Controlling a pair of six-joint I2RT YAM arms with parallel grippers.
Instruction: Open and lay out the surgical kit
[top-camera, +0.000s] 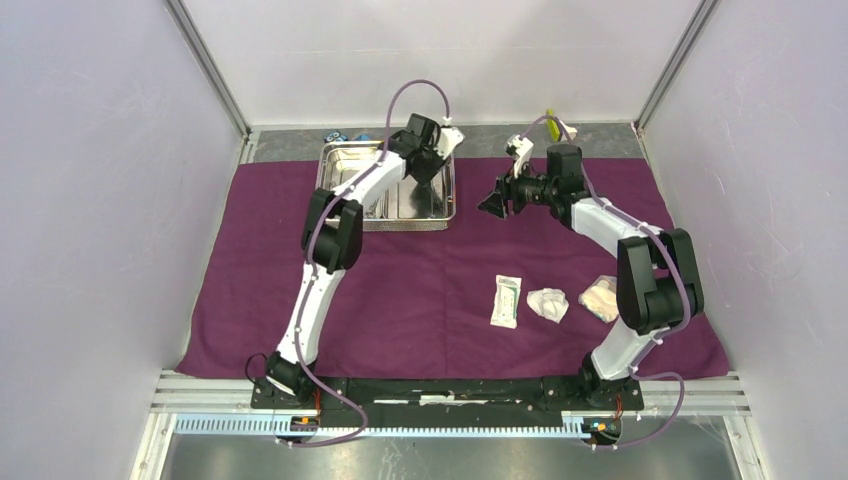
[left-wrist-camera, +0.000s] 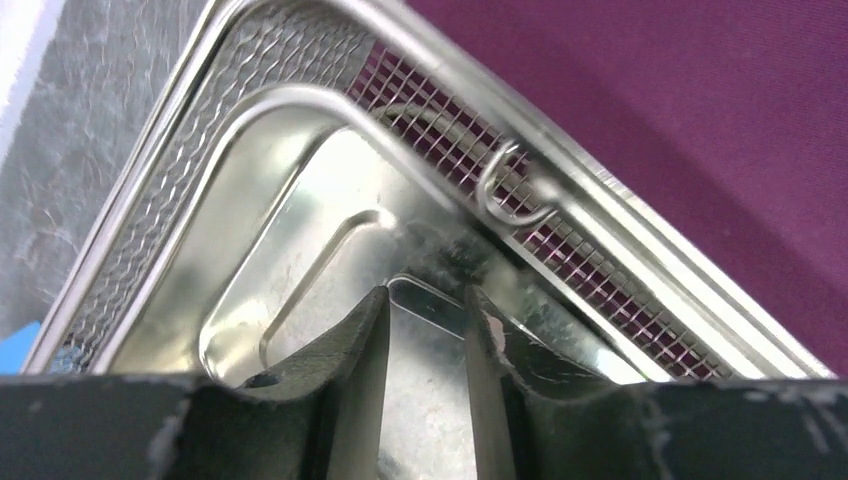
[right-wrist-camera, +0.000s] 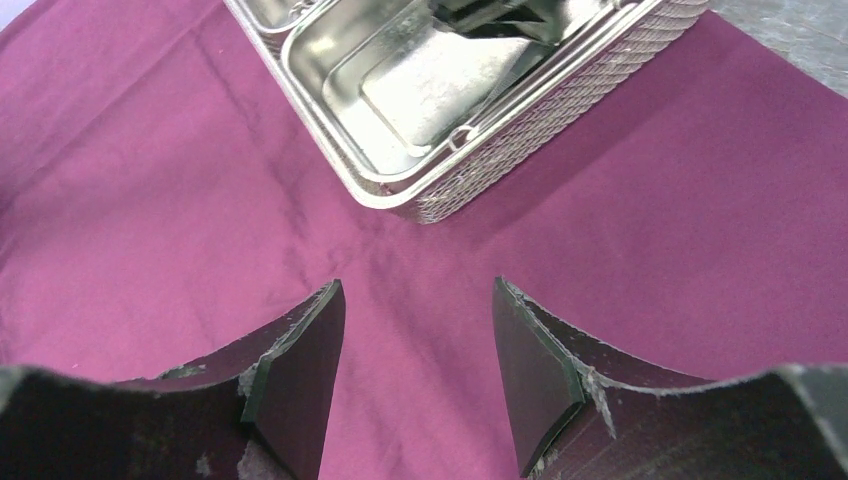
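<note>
The steel tray (top-camera: 345, 153) of the kit stands at the back centre. My left gripper is down over its right compartment, fingers part open. A slim flat metal instrument (left-wrist-camera: 405, 282) with a rounded end lies on the compartment floor behind the gap between the fingertips. My right gripper is open and empty over the purple cloth (right-wrist-camera: 180, 240), just right of the tray.
A white packet (top-camera: 506, 301), a crumpled white bundle (top-camera: 547, 303) and a bagged pad (top-camera: 600, 298) lie at front right. The cloth's left part is clear. Small blue items (top-camera: 336, 136) sit behind the tray.
</note>
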